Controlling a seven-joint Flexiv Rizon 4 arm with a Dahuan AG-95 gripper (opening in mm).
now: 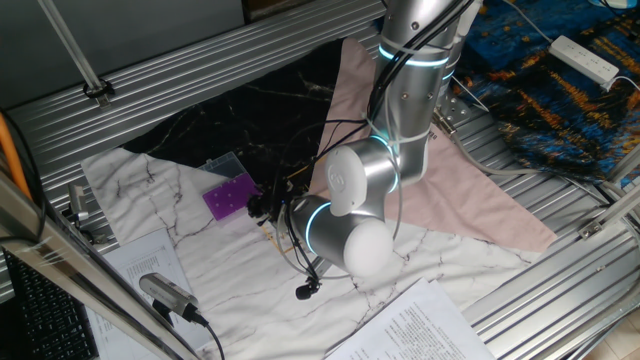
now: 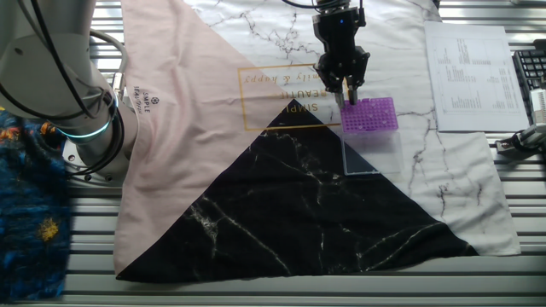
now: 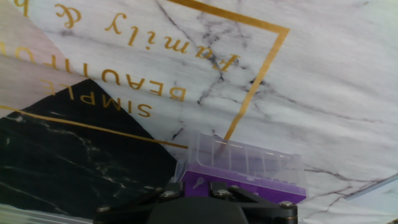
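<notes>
A purple tube rack (image 2: 372,115) with rows of small holes lies on the patterned cloth, with a clear plastic lid or tray (image 2: 373,160) adjoining it. In the wrist view the purple rack (image 3: 280,187) shows behind the fingers, with clear compartment walls (image 3: 249,160) rising from it. My gripper (image 2: 346,100) points down at the rack's left edge in exterior view 2. A narrow gap shows between its fingertips, and I see nothing held there. Whether the fingertips touch the rack is unclear. From exterior view 1 the arm mostly hides the gripper, beside the rack (image 1: 231,197).
Printed sheets (image 2: 474,77) and a keyboard (image 2: 531,72) lie beyond the rack on the right. A camera on a stand (image 1: 168,293) stands near the cloth's edge. The black and pink parts of the cloth (image 2: 256,213) are bare, except for the clear plastic lying partly on the black.
</notes>
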